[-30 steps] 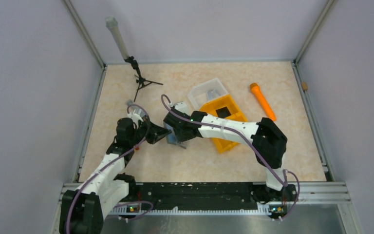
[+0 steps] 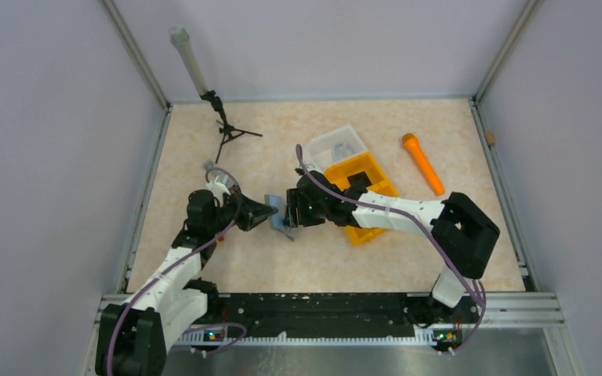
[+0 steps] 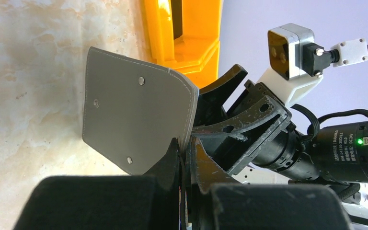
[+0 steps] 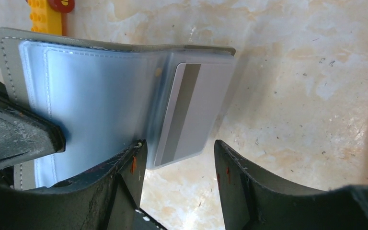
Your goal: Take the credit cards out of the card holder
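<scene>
The grey card holder (image 3: 134, 105) is spread open above the table, and my left gripper is shut on its edge. Clear bluish sleeves (image 4: 96, 105) line the holder's inner side in the right wrist view. A pale card (image 4: 203, 110) with a grey stripe is seen at the sleeves' far side; whether it is fully inside a sleeve is hard to tell. My right gripper stands open by the card's lower end, with its fingers apart and nothing visibly gripped. From above, the right gripper (image 2: 290, 210) covers only the edge of the holder (image 2: 274, 211).
An orange bin (image 2: 382, 182) and a white bin (image 2: 323, 149) lie behind the right arm. To the far right is an orange microphone (image 2: 423, 163); a small tripod (image 2: 231, 131) stands back left. Bare table extends in front of the grippers.
Over the last second my right arm has drawn back to the right, uncovering more of the holder. The left arm has stayed where it was, still gripping the holder.
</scene>
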